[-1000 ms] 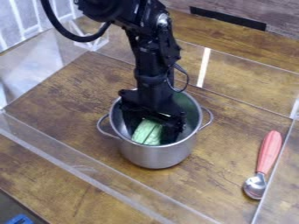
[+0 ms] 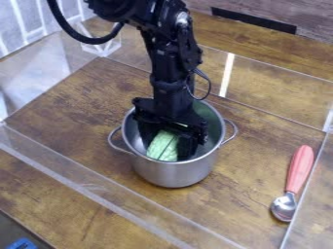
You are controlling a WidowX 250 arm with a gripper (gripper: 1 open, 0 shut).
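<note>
A steel pot [image 2: 169, 171] with two wire handles stands in the middle of the wooden table. Inside it lies a pale green elongated object [image 2: 164, 145]. My black gripper [image 2: 170, 136] reaches down into the pot from above, over and around the green object. Its fingertips are largely dark and hidden against the pot's interior, so I cannot tell whether they grip the object.
An ice cream scoop [image 2: 295, 180] with a pink handle lies to the right of the pot. The wooden table [image 2: 65, 126] is clear at the left. A blue item [image 2: 16, 243] shows at the bottom left corner.
The arm and gripper have shifted very slightly within the pot. The pot and scoop stay where they were.
</note>
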